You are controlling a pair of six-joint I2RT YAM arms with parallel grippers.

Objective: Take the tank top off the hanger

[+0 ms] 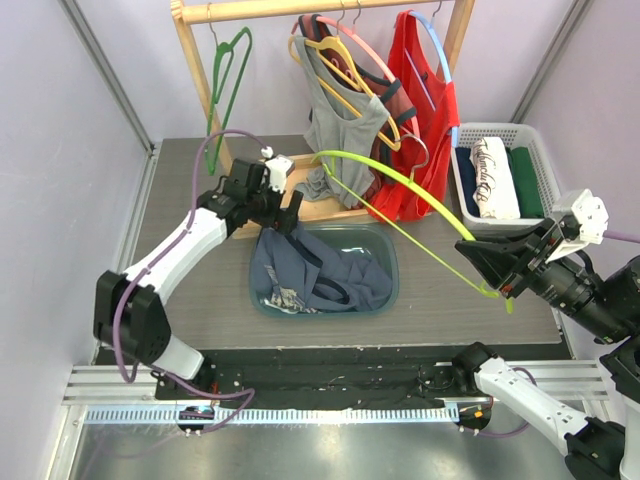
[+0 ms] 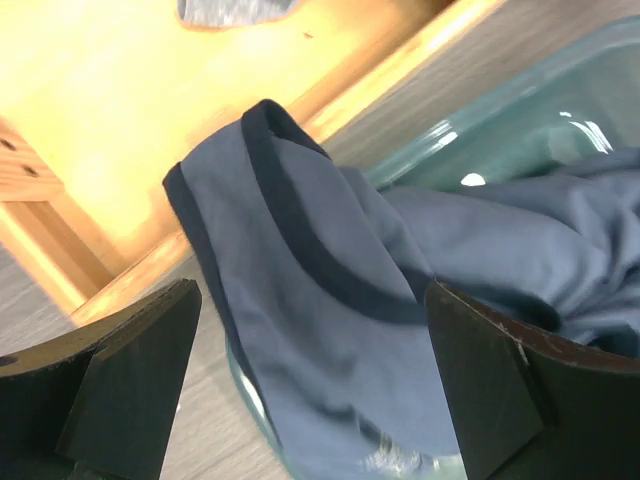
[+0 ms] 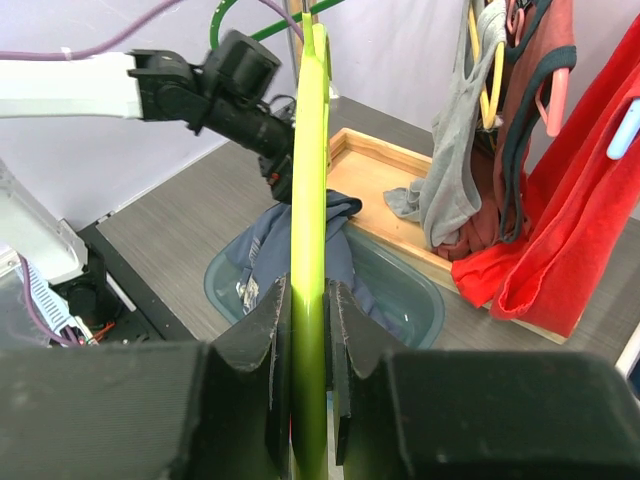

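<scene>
A dark blue-grey tank top (image 1: 335,275) lies crumpled in the grey-green bin, off any hanger; one end (image 2: 290,220) drapes over the bin's rim toward the wooden tray. My left gripper (image 1: 289,212) is low over that end, its fingers (image 2: 125,385) spread wide with the cloth below and between them, not gripped. On the right, my gripper (image 1: 497,275) has its fingers closed around one end of a bare lime-green hanger (image 1: 400,178). In the right wrist view the hanger (image 3: 309,200) runs up from between the pads.
The bin (image 1: 390,240) stands on the grey table before a wooden tray (image 1: 318,208). A rack (image 1: 260,10) holds a grey top (image 1: 345,125), a red garment (image 1: 425,130) and a green hanger (image 1: 228,95). A white basket (image 1: 545,180) of folded clothes stands at right.
</scene>
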